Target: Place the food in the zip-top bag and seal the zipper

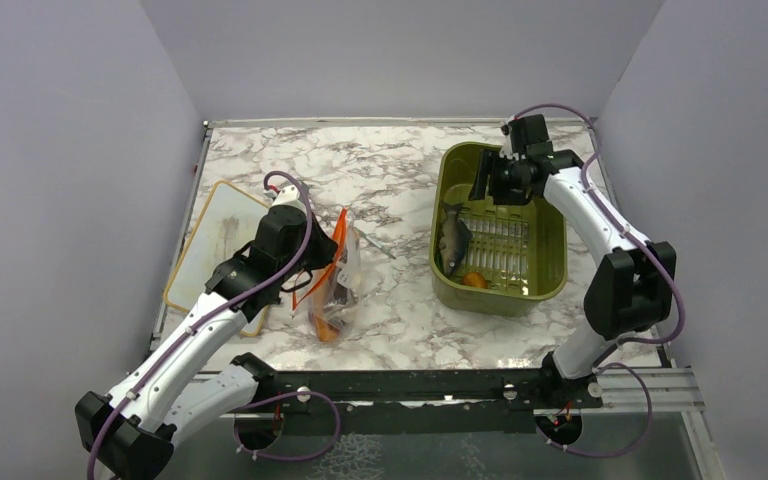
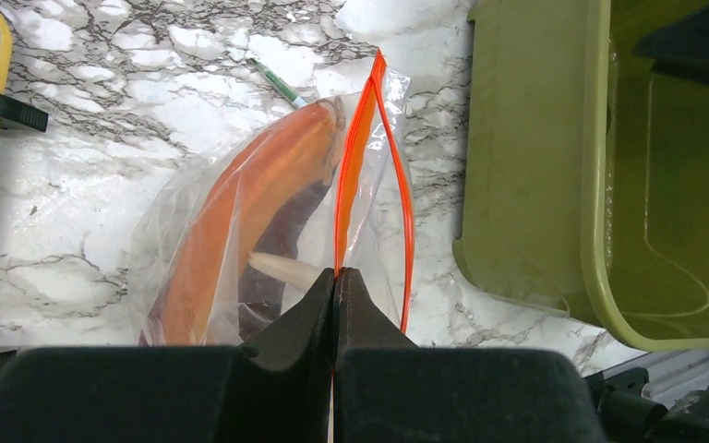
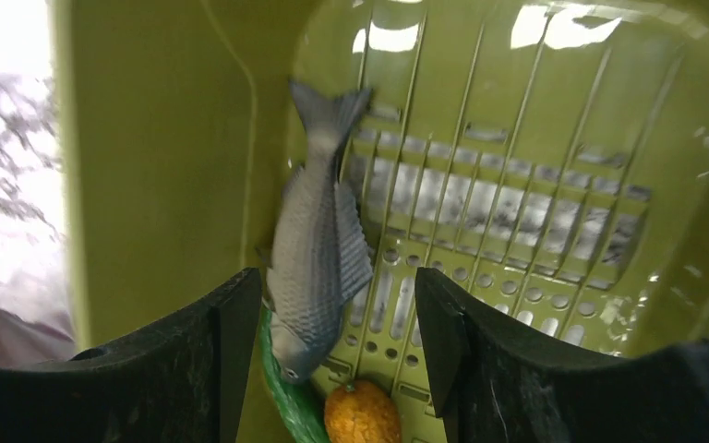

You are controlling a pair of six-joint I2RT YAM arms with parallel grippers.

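The zip bag (image 2: 194, 231) lies on the counter, holding an orange elongated food, a dark piece and a pale one. My left gripper is shut at its orange zipper edge, with the thin edge running into the fingertips. The right gripper hangs open above the green bin (image 1: 495, 300). In that bin lie a grey fish (image 3: 318, 249), an orange round food (image 3: 362, 415) and a green elongated item (image 3: 297, 406), partly hidden by a finger.
A yellow-rimmed board (image 1: 210, 240) lies at the left. A thin pen-like item (image 2: 275, 81) lies to the right of the bag. The middle back of the counter is clear.
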